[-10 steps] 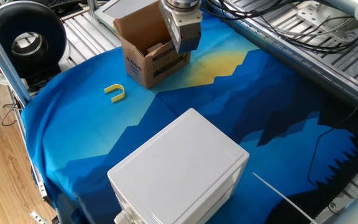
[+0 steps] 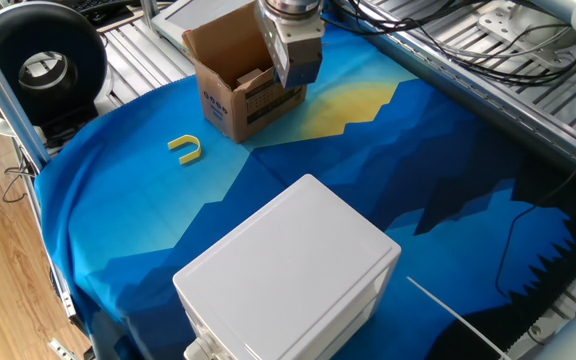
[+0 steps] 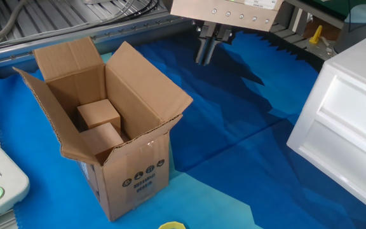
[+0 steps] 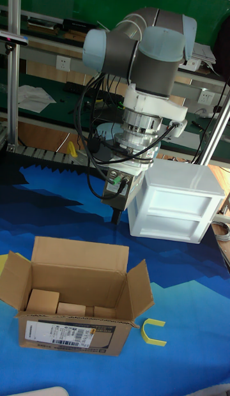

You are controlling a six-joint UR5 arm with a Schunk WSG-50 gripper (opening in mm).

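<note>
An open cardboard box [image 3: 138, 181] with raised flaps stands on the blue cloth, holding several small brown blocks [image 3: 99, 114]. My gripper [image 3: 204, 62] hangs above the cloth beside the box, pointing down. Its two dark fingers [image 3: 203, 49] stand close together, and nothing shows between them. In exterior view 3 it is behind the box, left of the white drawer unit [image 4: 177, 204]. The camera angle in exterior view 1 hides the fingertips. A yellow U-shaped piece [image 2: 196, 150] lies flat on the cloth near the box, apart from the gripper.
The white drawer unit [image 2: 288, 260] takes up the front of the cloth in exterior view 1. A thin white stick [image 2: 458, 318] lies at its right. Cables [image 2: 448, 45] run along the metal rail. Bare cloth [image 2: 368, 150] lies between box and drawers.
</note>
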